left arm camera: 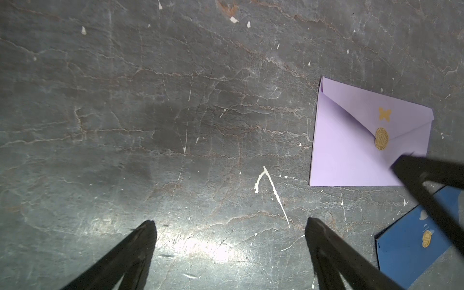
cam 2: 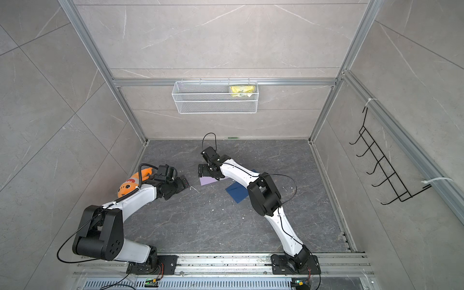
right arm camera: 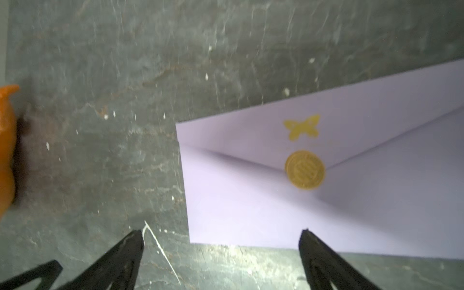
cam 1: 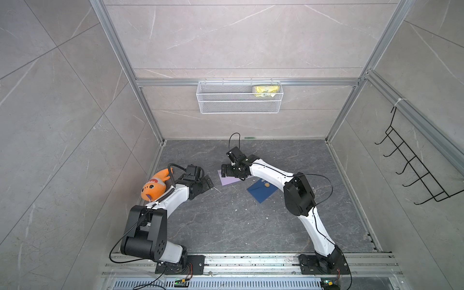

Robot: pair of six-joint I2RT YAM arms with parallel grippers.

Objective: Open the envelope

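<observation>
A lilac envelope (left arm camera: 357,154) with a yellow butterfly and a gold seal (right arm camera: 304,169) on its flap lies closed on the floor, partly under my right gripper in the top views; that gripper stands open above it, nothing between its fingers. My left gripper, also open and empty, hangs over bare floor left of the envelope. A dark blue envelope (cam 1: 261,193), also with a gold seal, lies to the right, beneath the right arm.
An orange plush toy (cam 1: 154,186) lies by the left wall. A white wire basket (cam 1: 239,104) hangs on the back wall, a black hook rack (cam 1: 420,174) on the right wall. The front middle floor is clear.
</observation>
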